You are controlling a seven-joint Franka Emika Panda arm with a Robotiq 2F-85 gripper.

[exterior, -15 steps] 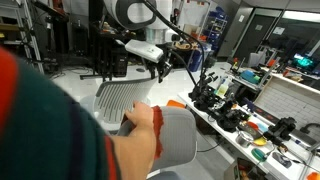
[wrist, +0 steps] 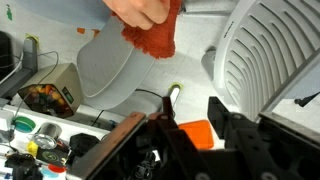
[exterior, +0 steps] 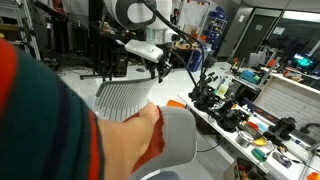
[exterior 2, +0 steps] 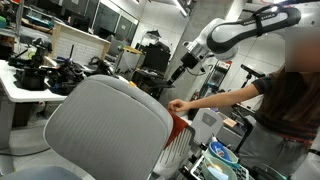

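My gripper is open, its dark fingers at the bottom of the wrist view with nothing held between them. In exterior view 1 the gripper (exterior: 161, 73) hangs above a grey chair with a ribbed backrest (exterior: 122, 97). A person's hand (wrist: 140, 10) holds a red cloth (wrist: 154, 38) against or just over another chair's grey back. The gripper and the cloth are apart. From exterior view 2, the cloth (exterior 2: 178, 130) is partly hidden behind a grey chair back (exterior 2: 110, 125).
A sleeved arm (exterior: 45, 125) fills the left of exterior view 1. An orange item (wrist: 198, 133) lies below the fingers in the wrist view. Cluttered benches (exterior: 250, 125) stand to the right. The air around my gripper looks clear.
The person's hand has moved a little to the right in exterior view 1, more of the red cloth shows, and the sleeved arm has shifted to the left. My arm shows no clear movement.
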